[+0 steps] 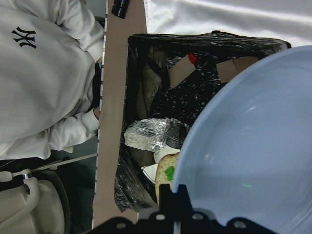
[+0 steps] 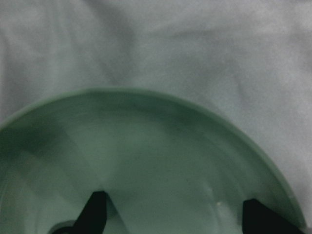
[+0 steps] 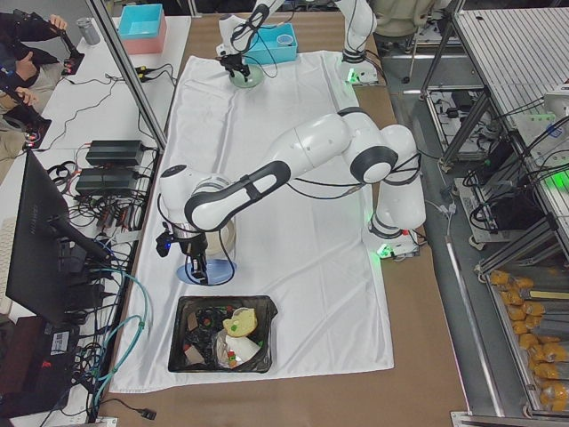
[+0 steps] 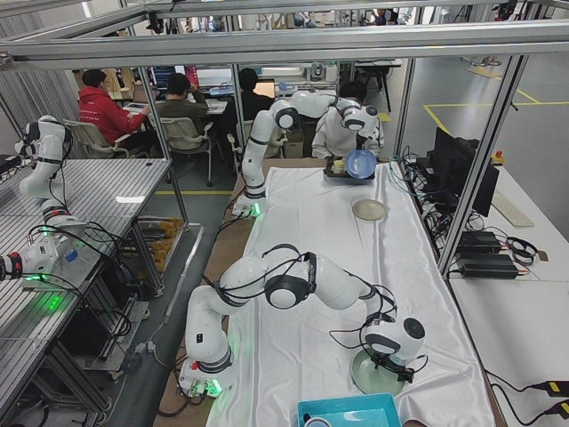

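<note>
My left gripper is shut on the rim of a light blue plate [image 1: 248,136], held up near the black-lined bin [image 3: 182,334], which holds wrappers, cardboard scraps, foil and a bread slice [image 1: 163,185]. A beige plate [image 4: 368,210] lies on the white cloth. At the other end, my right gripper is open, its two fingertips over the inside of a green plate [image 2: 151,146] on the cloth.
A turquoise bin [image 4: 347,405] with a cup in it stands beside the green plate. The middle of the white cloth [image 3: 267,249] is clear. A monitor and cables line one side.
</note>
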